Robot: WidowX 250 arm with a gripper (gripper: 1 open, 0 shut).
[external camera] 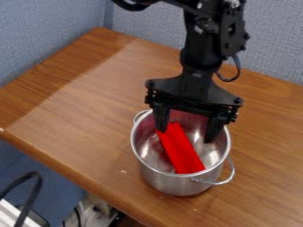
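A silver metal pot (178,182) with wire handles stands on the wooden table near the front right. Inside it a red elongated object (182,151) lies on a slant. My black gripper (187,126) is over the back of the pot, its two fingers apart and pointing down, one near the red object's upper end, the other toward the right rim. I see nothing held between them.
The wooden table (71,89) is bare to the left and right of the pot. Grey padded walls stand at the back and left. Cables hang off the front-left edge.
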